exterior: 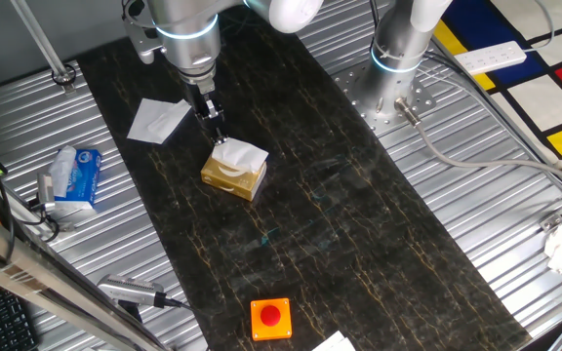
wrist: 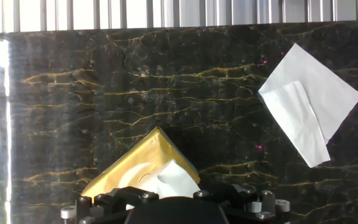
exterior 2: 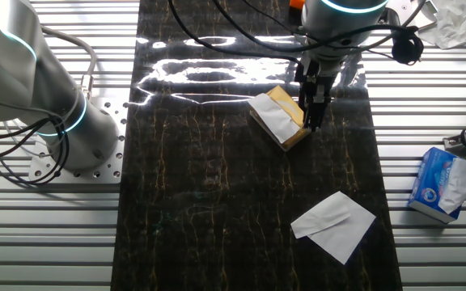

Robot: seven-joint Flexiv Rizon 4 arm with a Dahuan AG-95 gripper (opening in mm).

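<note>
A gold tissue box (exterior: 232,179) stands on the dark marbled mat, a white tissue (exterior: 240,154) sticking out of its top. My gripper (exterior: 220,138) points down at the box's edge, close to the tissue. From the other side, exterior view 2 shows the gripper (exterior 2: 314,123) by a corner of the gold box (exterior 2: 285,99). Along the bottom of the wrist view, black gripper parts cover much of the box (wrist: 140,163) and part of its tissue (wrist: 174,180). Whether the fingers are apart, or touch the tissue, cannot be made out.
A loose, partly folded white tissue (exterior 2: 334,226) lies flat on the mat. A blue tissue pack (exterior: 78,178) sits off the mat on the slatted table. An orange box with a red button (exterior: 271,318) is at the near end. Much of the mat's middle (exterior: 330,234) is clear.
</note>
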